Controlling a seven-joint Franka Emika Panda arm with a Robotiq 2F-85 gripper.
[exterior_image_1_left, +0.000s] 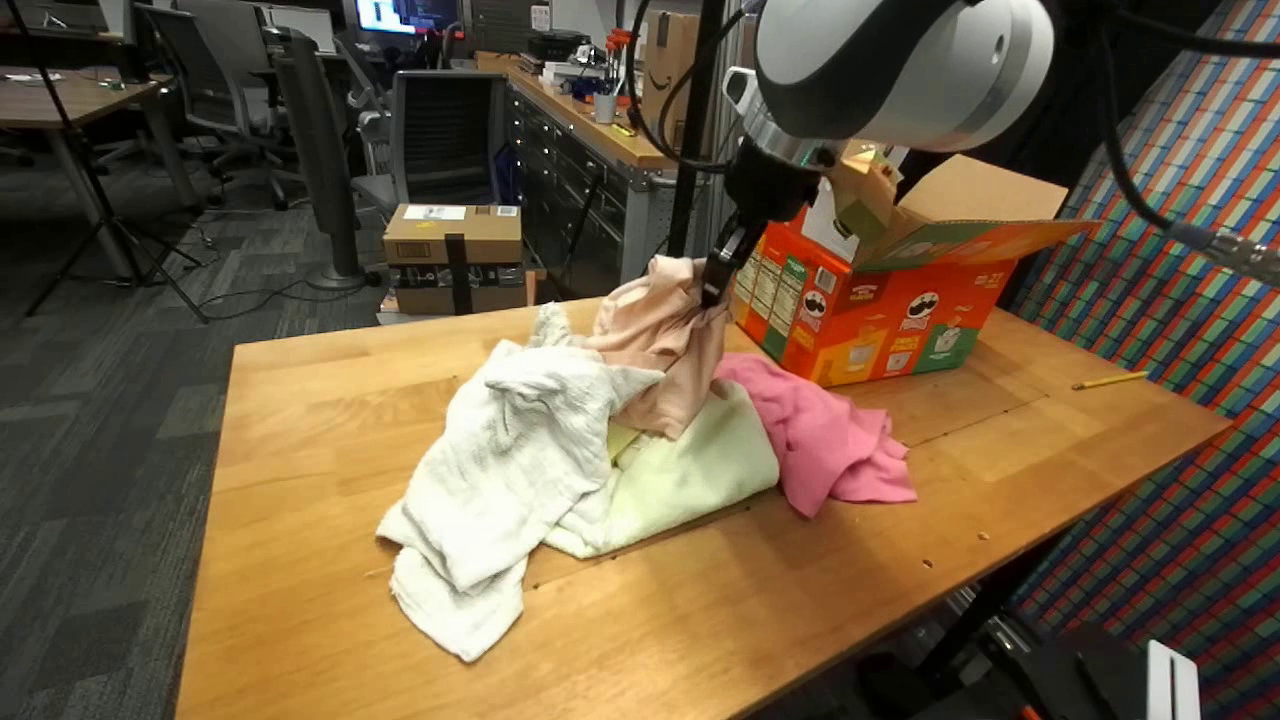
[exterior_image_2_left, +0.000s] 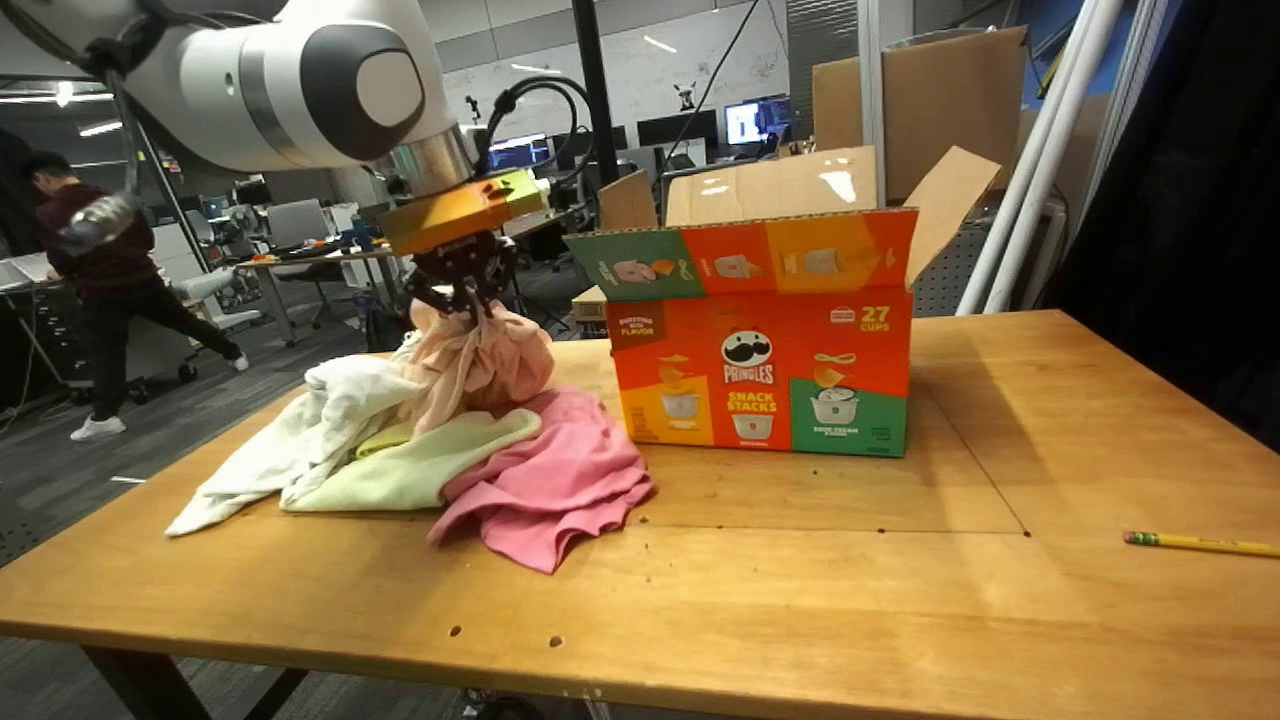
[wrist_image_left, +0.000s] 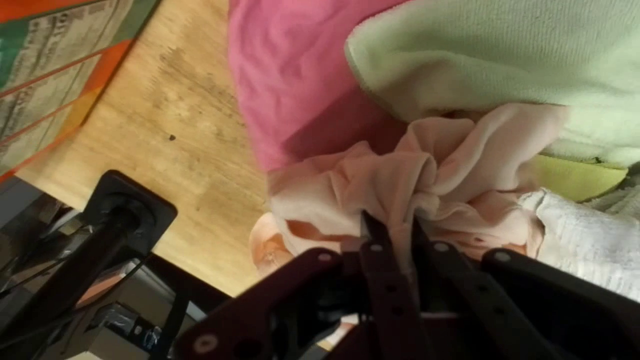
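Pinched in my gripper is a bunched peach cloth (wrist_image_left: 390, 180), its folds rising between the shut fingers in the wrist view. In exterior view 1 the peach cloth (exterior_image_1_left: 660, 336) is drawn up above the pile, its lower part still against the other cloths. A white towel (exterior_image_1_left: 504, 468) spreads to its left, and a pale green towel (exterior_image_1_left: 696, 468) lies folded beneath. On the other side is a pink cloth (exterior_image_1_left: 828, 432), flat and crumpled on the wood. A bit of yellow cloth (wrist_image_left: 579, 177) peeks out between the green and white ones.
An open Pringles carton (exterior_image_2_left: 762, 348) stands beside the pile, its flaps up; its inside is hidden. A pencil (exterior_image_2_left: 1200, 544) lies far off on the table (exterior_image_2_left: 840, 600). The table's front stretch is bare.
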